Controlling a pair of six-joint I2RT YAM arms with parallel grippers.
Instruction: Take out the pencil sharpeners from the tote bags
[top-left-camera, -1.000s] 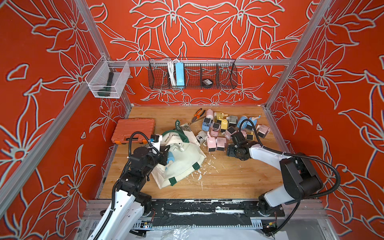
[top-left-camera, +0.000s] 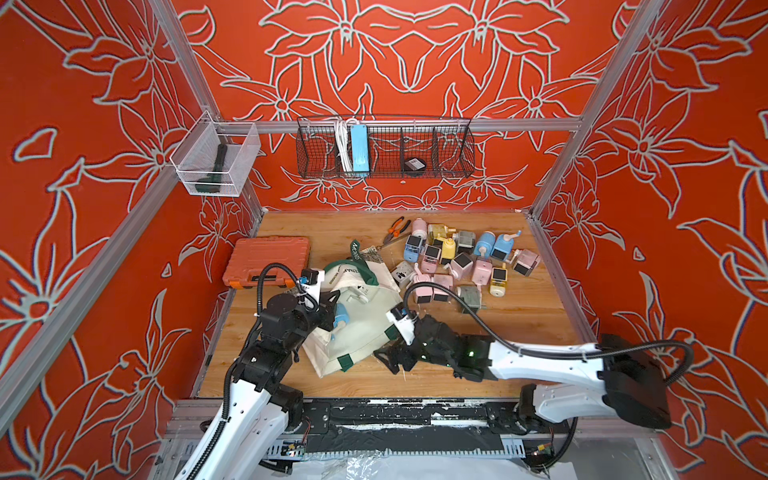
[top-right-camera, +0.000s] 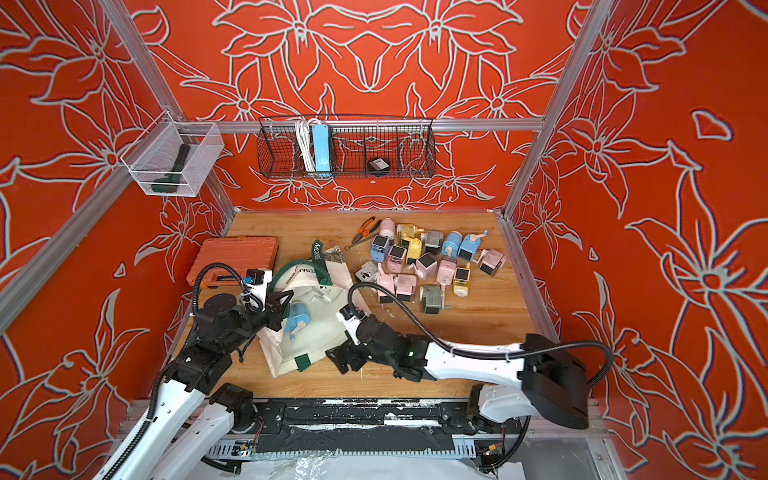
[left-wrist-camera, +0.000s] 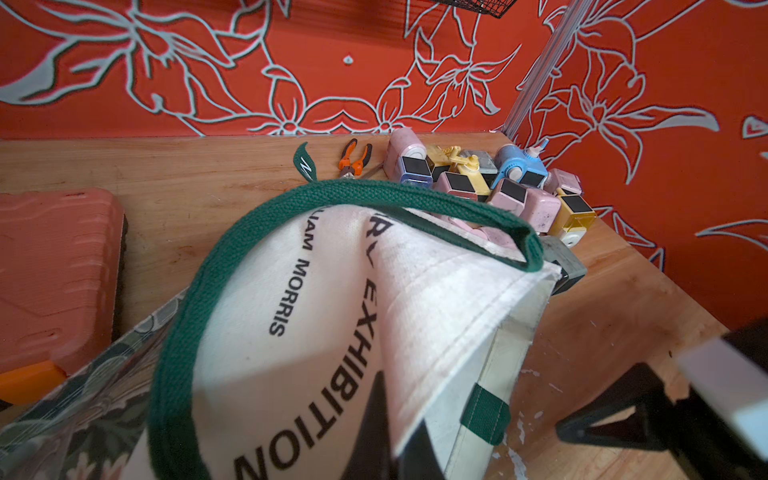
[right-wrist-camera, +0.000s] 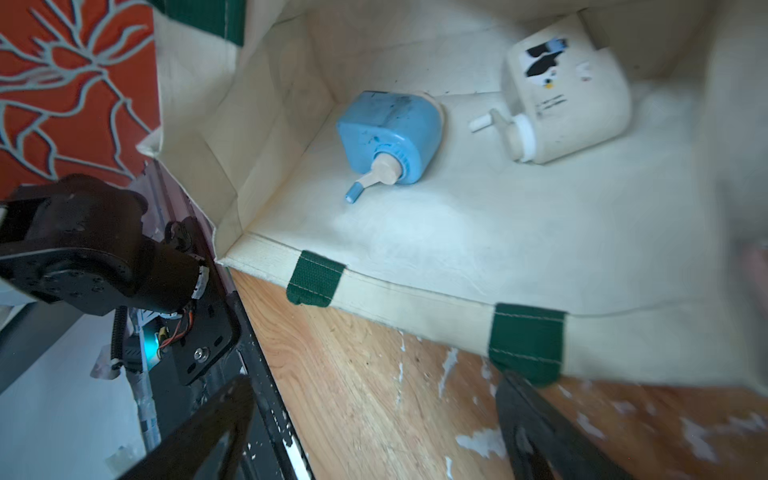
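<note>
A cream tote bag (top-left-camera: 360, 336) with green handles lies open toward me. In the right wrist view a blue sharpener (right-wrist-camera: 388, 132) and a white cow-print sharpener (right-wrist-camera: 564, 104) lie inside it. My left gripper (top-left-camera: 326, 312) is at the bag's upper left, shut on a fold of its fabric, which rises between the fingers in the left wrist view. My right gripper stands open before the bag's mouth, low over the wood, with nothing between its fingers.
Several sharpeners (top-left-camera: 448, 256) crowd the back right of the table. Orange-handled pliers (top-left-camera: 396, 229) lie just left of them, and a red case (top-left-camera: 266, 257) at the left. Wire baskets (top-left-camera: 384, 152) hang on the walls. Bare wood (top-left-camera: 512, 324) shows at the front right.
My right gripper has moved from the sharpeners on the right toward the front left, to the bag's mouth. The left arm and the bag look unchanged.
</note>
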